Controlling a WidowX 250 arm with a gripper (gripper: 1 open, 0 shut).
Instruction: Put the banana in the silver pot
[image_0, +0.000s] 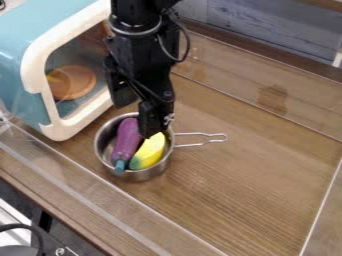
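Note:
The yellow banana (150, 152) lies inside the silver pot (155, 172), on its right side. Beside it in the same pot rests a purple eggplant-like toy (127, 140) with a teal end. My black gripper (144, 128) is just above the pot's far rim, over the banana's upper end. Its fingertips are dark and stand apart, with a gap between them.
A light blue, white-rimmed box (51, 70) stands left of the pot, with an orange-brown round item (78, 80) inside. The pot's wire handle (201, 138) points right. Bare wooden surface (254, 180) spreads to the right.

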